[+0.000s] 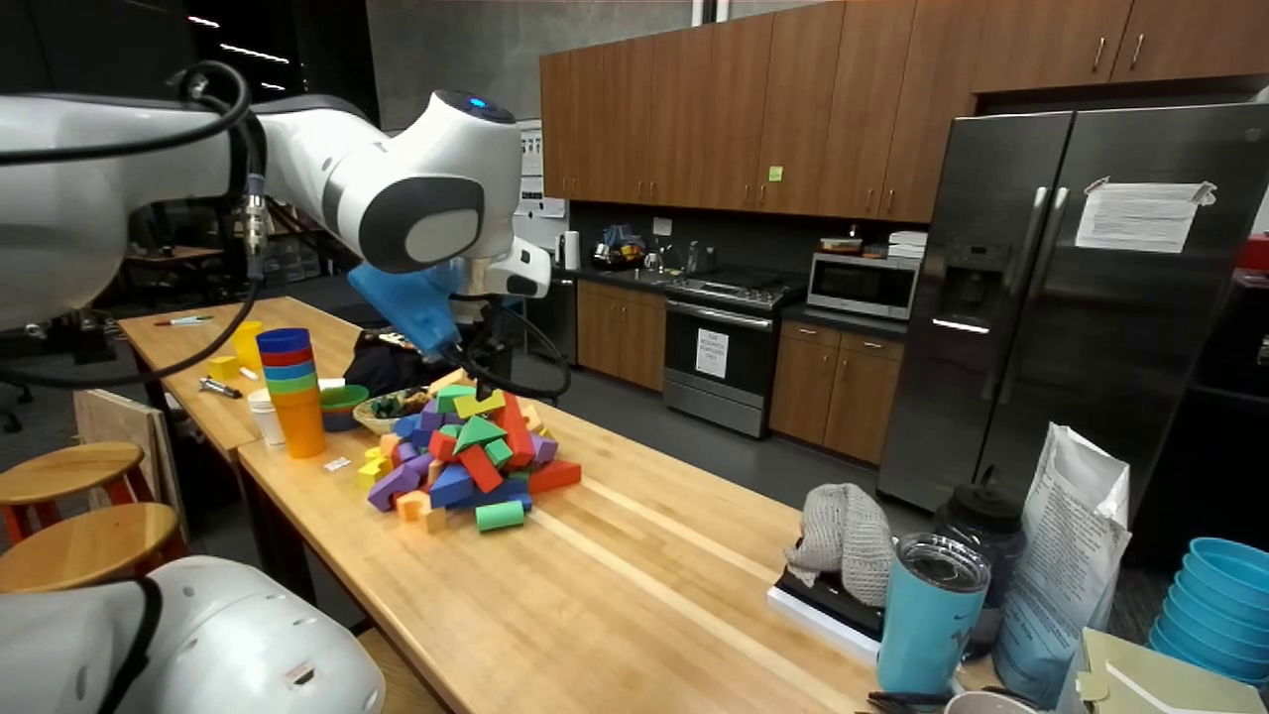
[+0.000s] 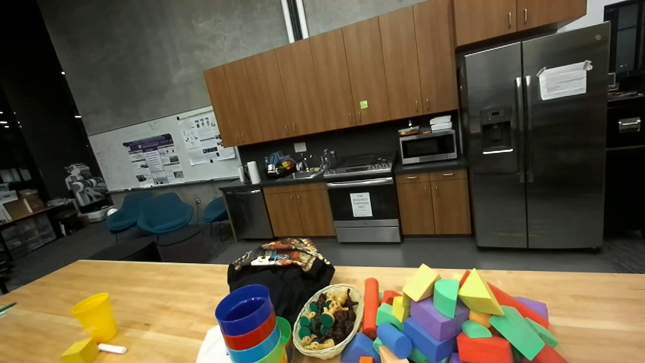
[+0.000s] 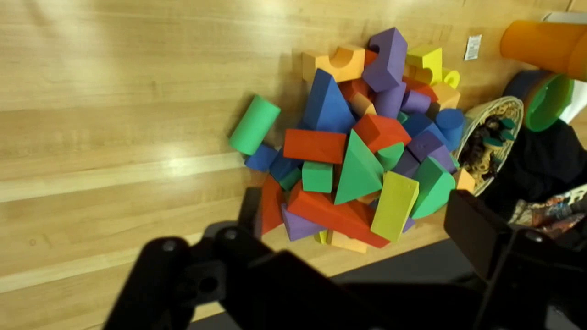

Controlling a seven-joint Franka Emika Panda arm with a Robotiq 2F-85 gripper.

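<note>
My gripper is open, its two dark fingers wide apart at the lower left and right of the wrist view. No block is held between them. Below lies a heap of coloured blocks (image 1: 464, 446). A yellow block (image 3: 395, 206), a long red block (image 3: 338, 214) and a green triangular block (image 3: 358, 171) lie on its near side in the wrist view. One green cylinder (image 3: 255, 125) rests at the heap's edge, touching or close to a small blue block (image 3: 261, 157). Exterior view 2 shows the heap but not the gripper.
Beside the heap stand a wicker basket (image 2: 328, 320) of small figures, stacked cups (image 1: 292, 387) and dark cloth (image 2: 281, 272). Bare tabletop (image 1: 619, 583) stretches toward a blue tumbler (image 1: 931, 613) and a grey knitted item (image 1: 845, 541). The table's far edge runs close to the heap.
</note>
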